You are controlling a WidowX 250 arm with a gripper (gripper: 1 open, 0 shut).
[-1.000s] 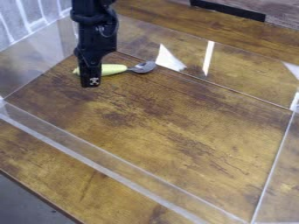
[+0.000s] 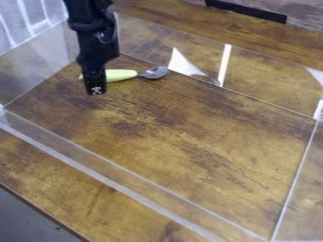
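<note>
My black gripper (image 2: 94, 83) hangs at the upper left of the camera view, low over the wooden surface. Just behind it lies the pale yellow-green handle of a spoon, partly hidden by the gripper. The spoon's grey metal head (image 2: 157, 73) lies to its right. The gripper looks shut, with nothing seen between its fingers; the fingertips are small and dark here.
Clear plastic walls (image 2: 228, 234) border the wooden work area (image 2: 183, 142) on its sides. The middle and front of that area are bare. A black bar (image 2: 246, 11) stands at the back beyond the wood.
</note>
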